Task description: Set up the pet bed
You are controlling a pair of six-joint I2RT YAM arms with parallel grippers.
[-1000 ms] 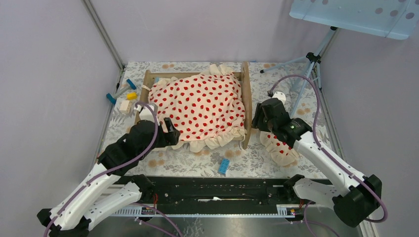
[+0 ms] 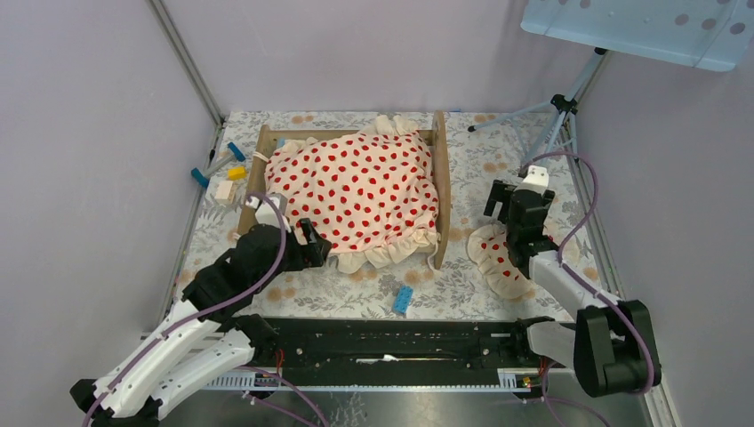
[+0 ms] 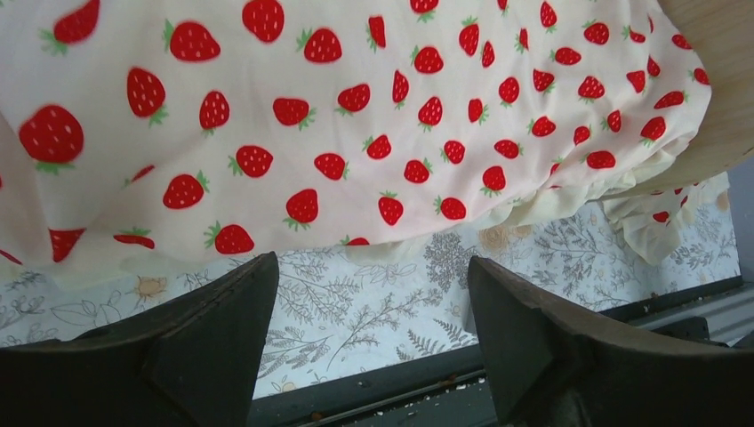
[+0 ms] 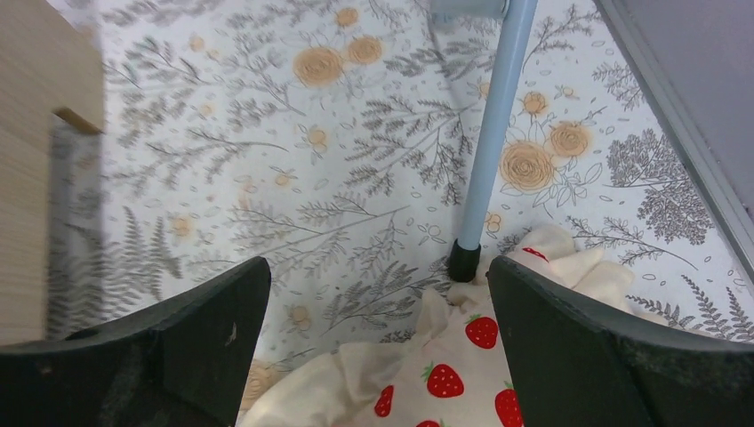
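Note:
A wooden pet bed frame point(image 2: 441, 187) holds a strawberry-print cover with ruffled edges point(image 2: 351, 187), bunched over the front side. My left gripper point(image 2: 311, 245) hangs open over its front-left part; in the left wrist view the fingers straddle bare mat below the fabric point(image 3: 382, 133), nothing between them. A smaller strawberry piece point(image 2: 493, 262) lies right of the bed, partly hidden by the right arm. My right gripper point(image 2: 502, 200) is open above it, its fabric point(image 4: 453, 374) visible beneath the fingers in the right wrist view.
A light-blue stand point(image 2: 560, 116) has legs at the back right, one foot beside the small fabric. A blue block point(image 2: 402, 300) lies in front of the bed. Small toys point(image 2: 236, 173) sit at the left. Side walls bound the mat.
My right gripper has moved right, away from the bed's right board, to over the small strawberry piece. The left gripper has shifted slightly; the bed cover looks nearly unchanged.

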